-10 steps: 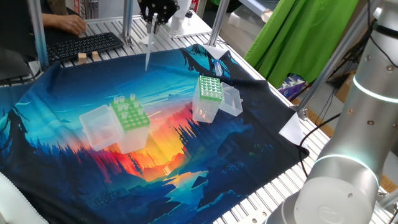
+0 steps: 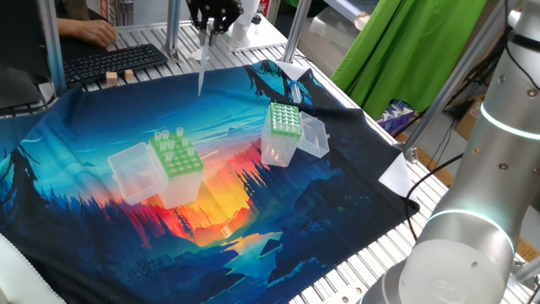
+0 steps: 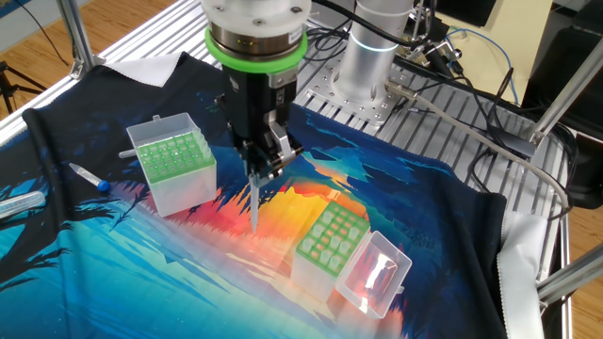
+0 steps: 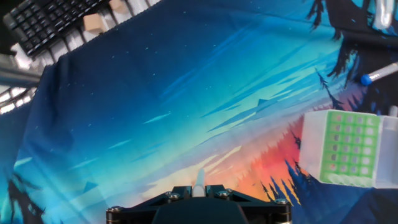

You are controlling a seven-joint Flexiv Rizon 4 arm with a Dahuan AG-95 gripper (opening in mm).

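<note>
Shut on a slender translucent pipette tip (image 3: 253, 202), my gripper (image 3: 254, 171) holds it point down above the cloth. The same tip (image 2: 202, 69) hangs below the gripper (image 2: 206, 27) at the top of exterior view 1. In the wrist view the tip (image 4: 199, 180) shows between the fingers at the bottom edge. One tip box with a green rack (image 2: 177, 154) has several tips standing up in it. A second green-racked box (image 2: 284, 120) stands to its right; the wrist view shows this box (image 4: 349, 146) at the right. Both lids are folded open.
A printed cloth (image 2: 101, 253) covers most of the table. A blue-capped pen (image 3: 89, 177) lies near the second box. Beyond the cloth are a keyboard (image 2: 114, 62), small wooden blocks (image 2: 111, 78) and a person's hand (image 2: 97, 32). Bare cloth lies between the boxes.
Almost nothing differs; the held tip has shifted very slightly to the right in exterior view 1. Both boxes stay in place.
</note>
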